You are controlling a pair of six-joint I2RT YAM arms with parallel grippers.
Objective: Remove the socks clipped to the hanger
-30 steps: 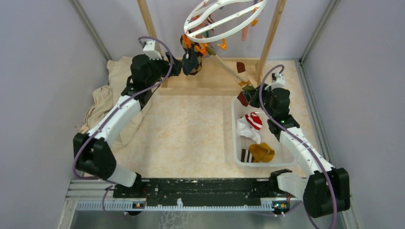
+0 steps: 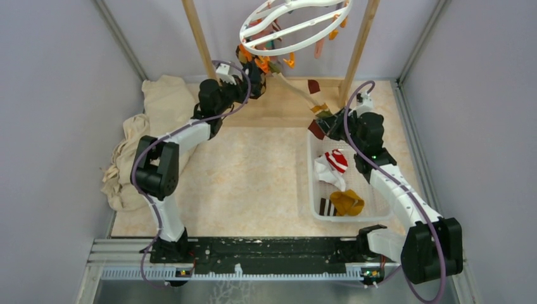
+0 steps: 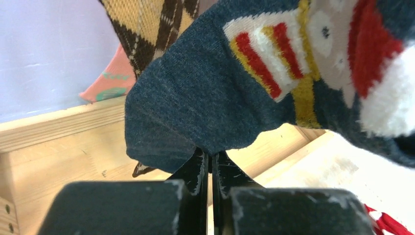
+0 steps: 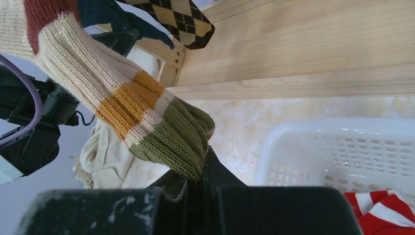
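A white hanger [image 2: 295, 47] with orange clips holds socks at top centre. My left gripper is shut at the lower edge of a navy patterned sock [image 3: 191, 98]; no cloth clearly shows between its fingers. An argyle sock [image 3: 147, 24] and a pink sock [image 3: 107, 83] hang behind it. My right gripper is shut on the end of a long cream, mustard and green knit sock [image 4: 132, 103], stretched from the hanger toward the white basket [image 4: 276, 137].
The basket holds red-striped [image 2: 337, 161], white [image 2: 329, 177] and mustard [image 2: 347, 201] items. A wooden frame [image 2: 367, 31] stands around the hanger. Beige cloth [image 2: 164, 95] lies at left; the middle table surface [image 2: 247, 183] is clear.
My left arm has moved right, bringing its gripper up to the navy sock; the hanger has shifted slightly left. My right arm is nearly still with the knit sock.
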